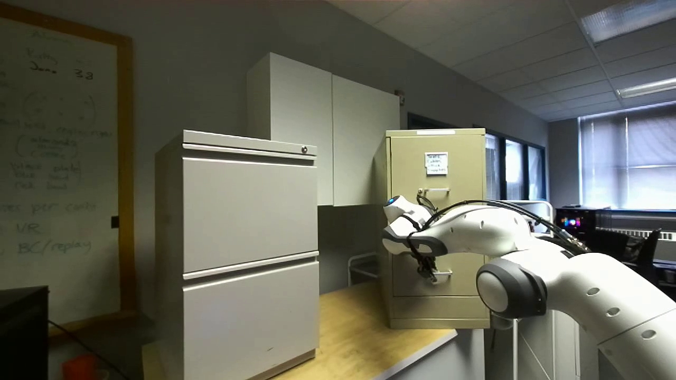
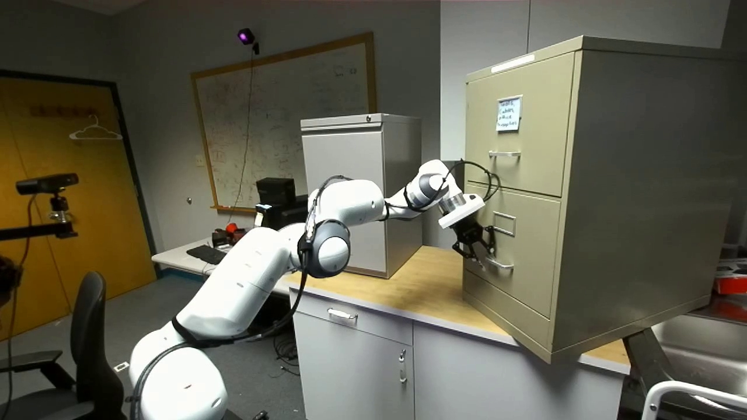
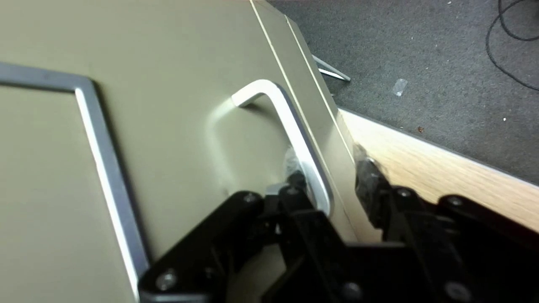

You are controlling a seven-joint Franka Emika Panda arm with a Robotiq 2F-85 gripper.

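A tan filing cabinet [image 2: 522, 210] stands on the wooden counter, both its drawers flush with its front. On the lower drawer, the silver bar handle [image 3: 303, 151] passes between the fingers of my gripper, shut on the bar near one end. One fingertip [image 3: 293, 164] reaches behind the bar, while the other finger [image 3: 371, 189] is on its outer side; its contact with the bar is hard to make out. In exterior view 1, my gripper [image 1: 431, 275] covers the left part of this handle [image 1: 444, 273].
A label frame [image 3: 108, 156] sits above the gripped handle. The upper drawer's handle [image 2: 505, 154] is free. A grey filing cabinet [image 1: 250, 215] stands to the left in exterior view 1, with bare counter [image 1: 355, 316] between the cabinets.
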